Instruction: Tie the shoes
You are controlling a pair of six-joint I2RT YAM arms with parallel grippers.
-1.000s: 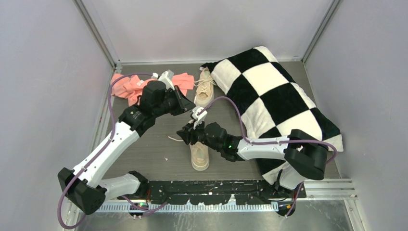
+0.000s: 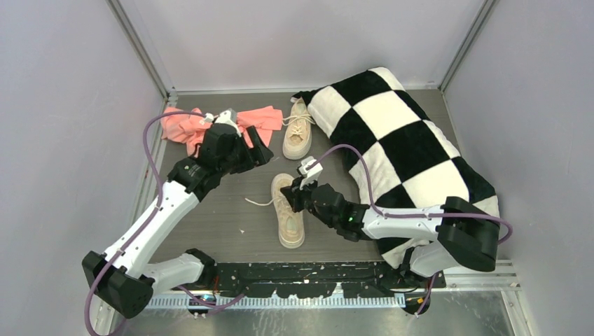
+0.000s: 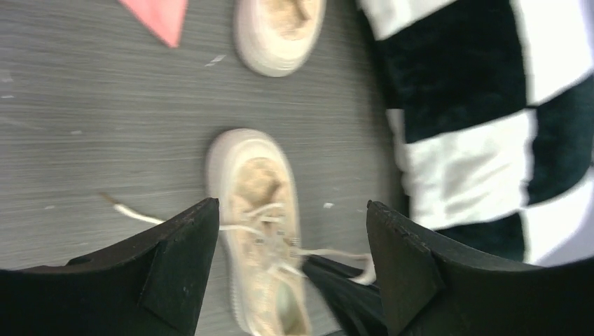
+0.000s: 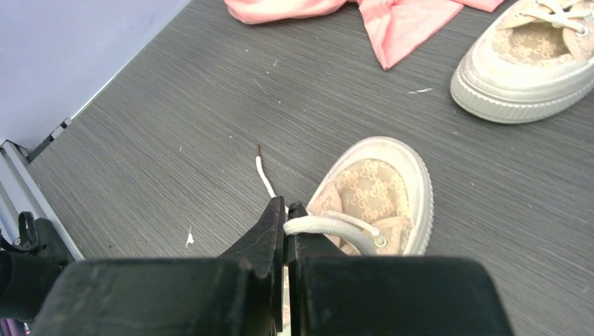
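Two beige shoes lie on the dark board: the near shoe (image 2: pixel 291 227) below centre, the far shoe (image 2: pixel 296 140) behind it. My left gripper (image 2: pixel 258 145) is open above and left of the shoes, with nothing between its fingers. My right gripper (image 2: pixel 291 192) is over the near shoe, shut on a white lace (image 4: pixel 319 226) that loops from its fingertips. The lace's other end (image 4: pixel 263 171) lies out on the board to the shoe's left. The near shoe is partly hidden by my right gripper.
A pink cloth (image 2: pixel 259 119) lies at the back left. A large checkered cushion (image 2: pixel 392 119) fills the right side. Bare board (image 2: pixel 210 224) is clear at the front left; walls surround the area.
My left gripper has opened and shifted slightly left. My right gripper has moved to the right over the near shoe.
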